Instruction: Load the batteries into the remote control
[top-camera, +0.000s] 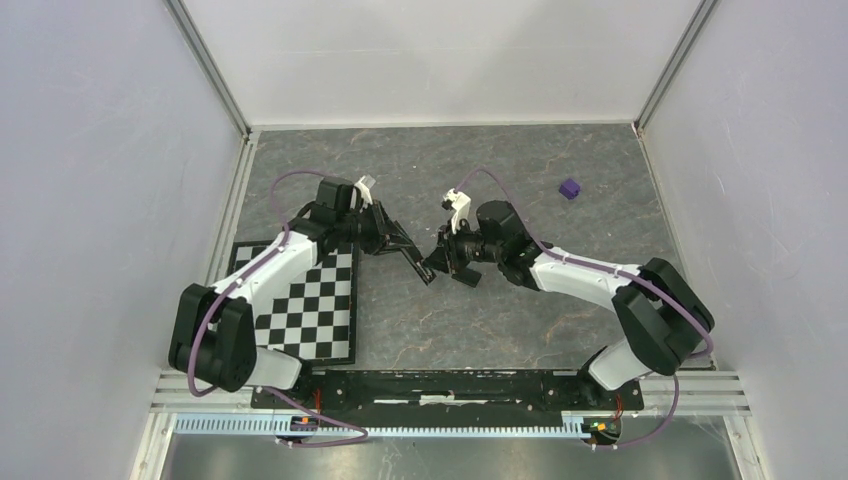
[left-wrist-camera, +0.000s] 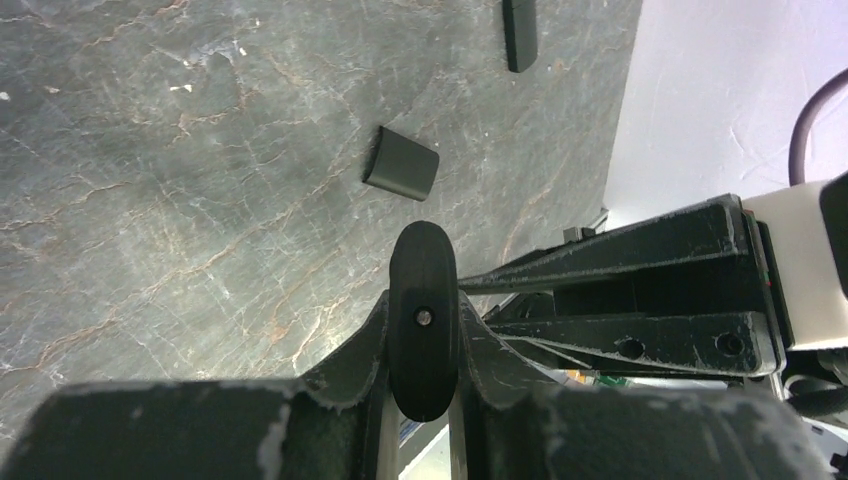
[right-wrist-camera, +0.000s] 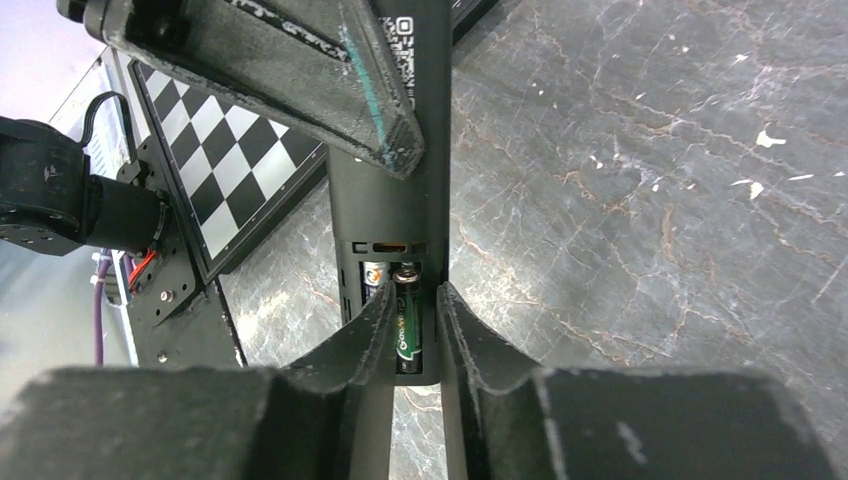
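My left gripper (top-camera: 390, 238) is shut on the black remote control (right-wrist-camera: 390, 205), which hangs tilted above the table. Its battery bay shows two batteries in the right wrist view, the nearer one green and black (right-wrist-camera: 408, 330). My right gripper is shut at the bay, its fingertips at the green battery; whether they grip it or press on it is hard to tell. A loose black cover (left-wrist-camera: 400, 165) lies on the table below.
A checkerboard (top-camera: 305, 320) lies at the left of the table. A small purple block (top-camera: 569, 189) sits at the back right, and another black object (left-wrist-camera: 520, 35) lies on the table. The grey table is otherwise mostly clear.
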